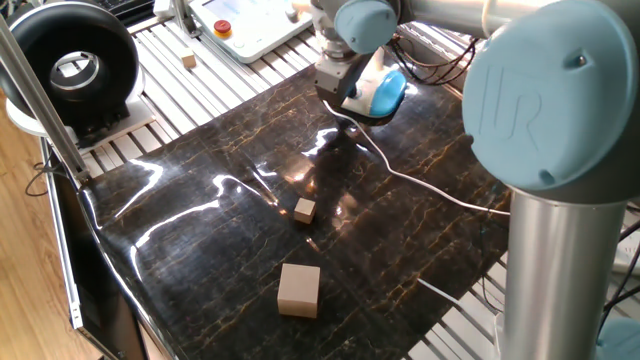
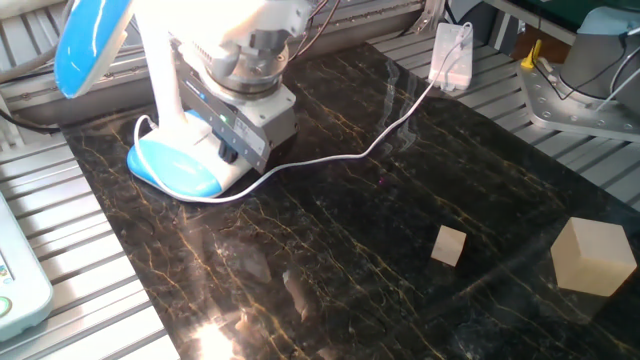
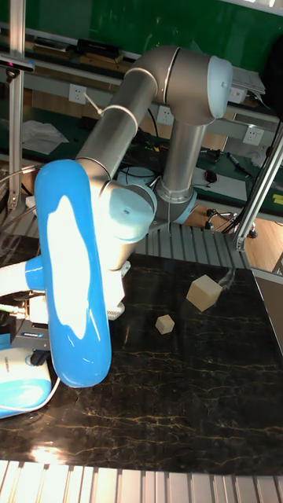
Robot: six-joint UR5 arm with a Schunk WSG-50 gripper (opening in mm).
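A blue-and-white desk lamp stands on the dark marbled tabletop, its oval base [image 2: 175,170] trailing a white cord. Its long blue head [image 3: 74,277] is large in exterior view 3. My gripper [image 2: 230,155] points down just over the lamp base, close beside the white stem [image 2: 163,75]; whether it touches the base cannot be made out. Its fingers are too small and shadowed to show how they stand. A small wooden cube [image 1: 305,210] and a larger wooden block [image 1: 299,290] rest apart on the table. Warm glints shine on the tabletop near the small cube.
The white cord [image 1: 415,181] crosses the tabletop. A control tablet with a red button [image 1: 222,27] lies beyond the table's edge, near a black ring-shaped device [image 1: 70,70]. Open tabletop surrounds the two blocks.
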